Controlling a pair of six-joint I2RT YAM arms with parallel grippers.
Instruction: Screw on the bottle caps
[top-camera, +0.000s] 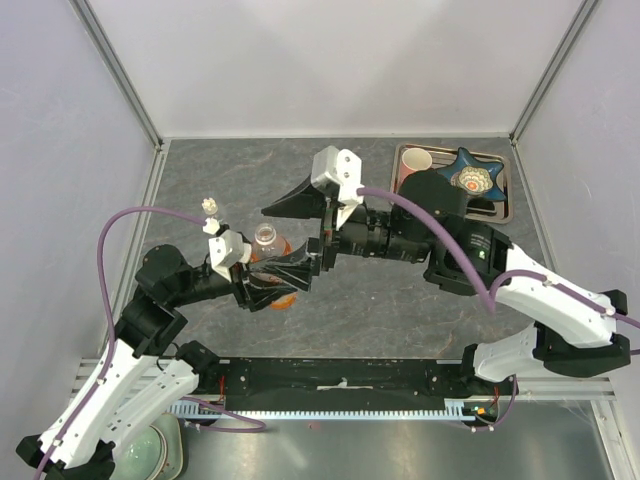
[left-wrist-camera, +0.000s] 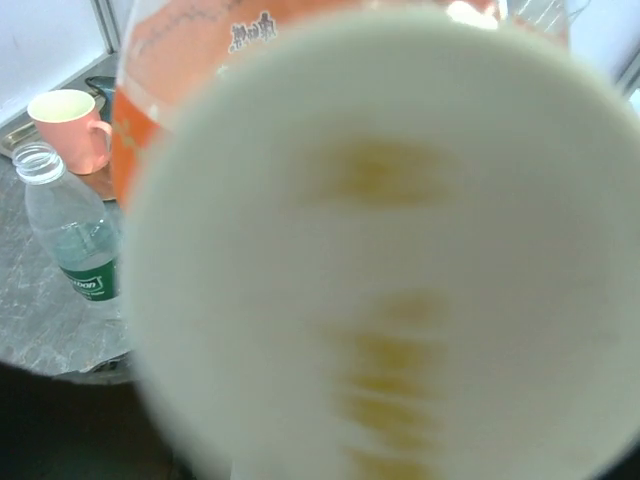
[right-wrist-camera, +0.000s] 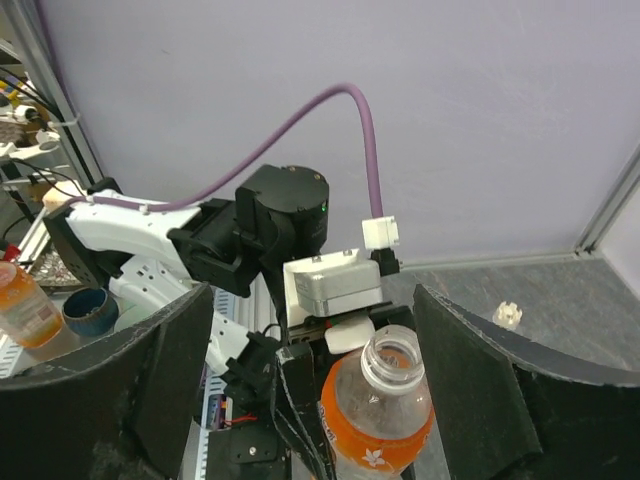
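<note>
An orange-labelled bottle (top-camera: 270, 240) is held upright in my left gripper (top-camera: 275, 275); its threaded neck (right-wrist-camera: 390, 355) shows bare in the right wrist view. My right gripper (top-camera: 305, 225) stands open just above and right of the bottle, its fingers framing it. In the left wrist view the orange label (left-wrist-camera: 170, 60) is behind a large blurred white disc. A clear bottle with a green label (left-wrist-camera: 75, 240), no cap on it, stands behind on the table.
A metal tray (top-camera: 500, 215) at the back right holds a pink mug (top-camera: 412, 160) and a blue star-shaped dish (top-camera: 450, 168). The front middle of the table (top-camera: 360, 310) is clear.
</note>
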